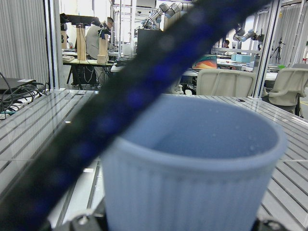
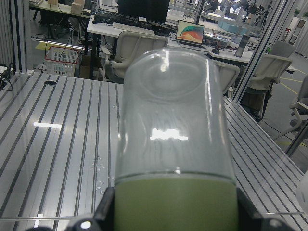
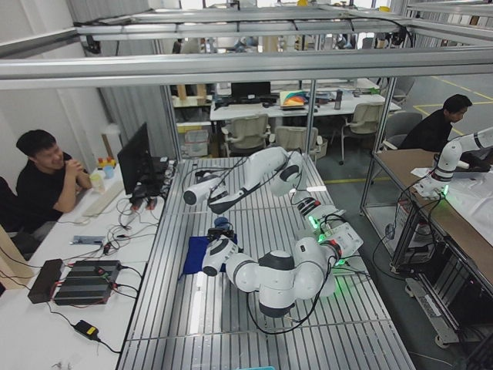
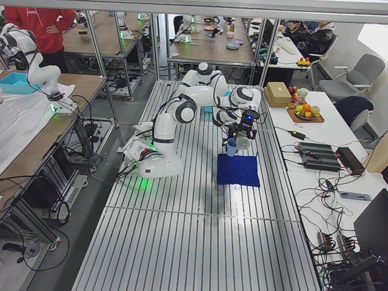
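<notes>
A blue cup [image 4: 231,147] is held upright above a dark blue cloth [image 4: 237,170]. It fills the lower middle of the left wrist view [image 1: 187,187], my left gripper around it, partly hidden, with a blurred dark band crossing in front. A clear container with a solid green end fills the middle of the right wrist view, between the mostly hidden fingers of my right gripper. In the camera right view this container [image 4: 242,141] is beside the blue cup, slightly higher. The grippers are crowded together there, so their fingertips are hard to make out.
The slatted metal platform [image 4: 200,242] is clear around the cloth. A white side desk [image 3: 54,339] carries boxes, cables, a monitor and a fruit plate. Metal frame posts and beams surround the platform. A light blue tray edge shows at the platform's near edge in the camera left view.
</notes>
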